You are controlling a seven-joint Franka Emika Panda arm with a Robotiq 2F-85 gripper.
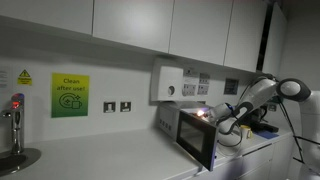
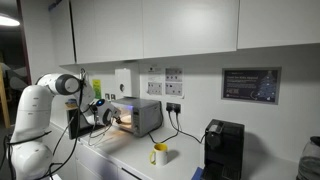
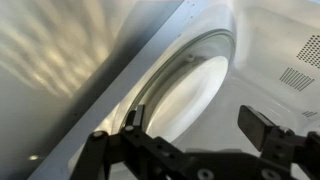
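Note:
A microwave stands on the counter with its dark door (image 1: 196, 138) swung open; its grey body (image 2: 148, 114) shows from the other side. Inside it, the wrist view shows a glass turntable (image 3: 226, 42) with a white dish (image 3: 196, 92) on it, probably a plate or shallow bowl. My gripper is open, its two dark fingers spread wide over the near part of the dish. Nothing shows between the fingertips. Whether they touch the dish, I cannot tell. In the exterior views the gripper is small and partly hidden at the microwave's opening.
The pale microwave wall with vent holes (image 3: 298, 78) rises close on the right. A yellow and white mug (image 2: 159, 154) and a black coffee machine (image 2: 224, 148) stand along the counter. A sink (image 1: 18, 160) lies at the far left.

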